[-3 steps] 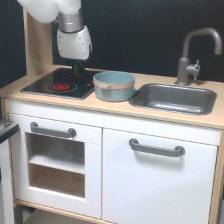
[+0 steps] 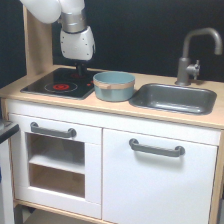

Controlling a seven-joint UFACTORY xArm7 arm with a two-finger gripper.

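A white robot arm reaches down from the top left, its dark gripper [image 2: 81, 68] hanging over the back of the black stovetop [image 2: 54, 85]; its fingers are small and dark against the dark backdrop, so their state is unclear. Just right of the stovetop sits a teal pot [image 2: 114, 87] on the wooden counter.
A steel sink [image 2: 139, 98] with a grey faucet [image 2: 185, 65] fills the counter's right side. Below are a white oven with a window [image 2: 57, 180] and a white cupboard door [image 2: 160, 190]. A dark handle-like object stands at the lower left edge.
The arm and gripper have shifted slightly to the right, toward the pot. The pot and the rest look unchanged.
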